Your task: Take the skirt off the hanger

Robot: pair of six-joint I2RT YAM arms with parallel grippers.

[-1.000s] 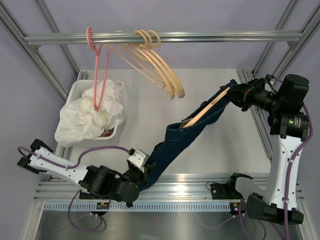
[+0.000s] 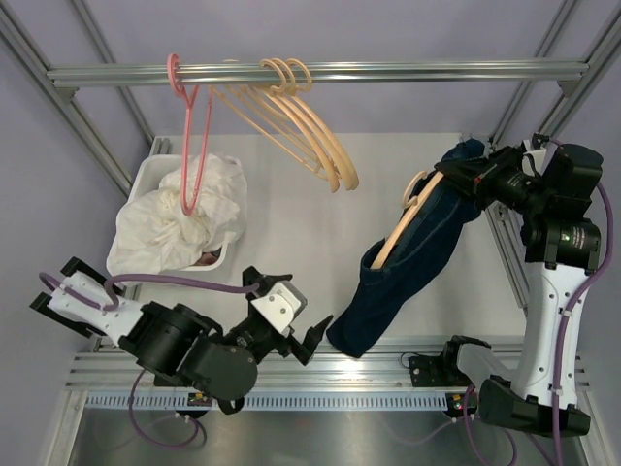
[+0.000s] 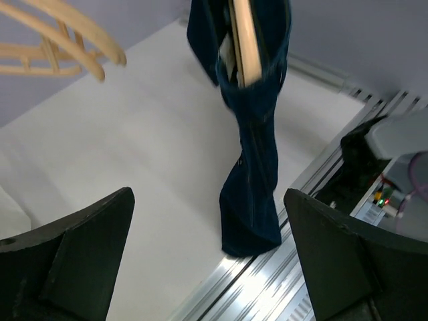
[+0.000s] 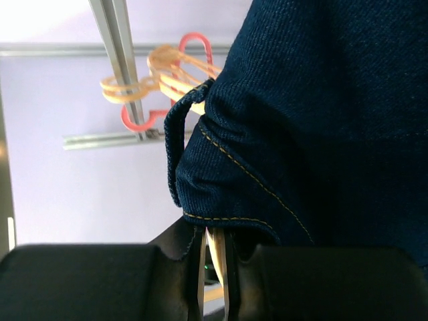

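The dark denim skirt hangs diagonally from my right gripper, with a wooden hanger lying along inside it. In the right wrist view, my right gripper is shut on the hanger, just below the skirt's stitched waistband. My left gripper stands open just left of the skirt's lower end, apart from it. In the left wrist view, the skirt hangs between and beyond the open fingers, its hanger showing at the top.
Wooden hangers and a pink hanger hang on the overhead rail. A white tub with crumpled white fabric stands at the left. The white board's centre is clear.
My left gripper has opened and come away from the skirt's lower end. That end has swung right and hangs more steeply, while my right gripper has shifted slightly with the hanger.
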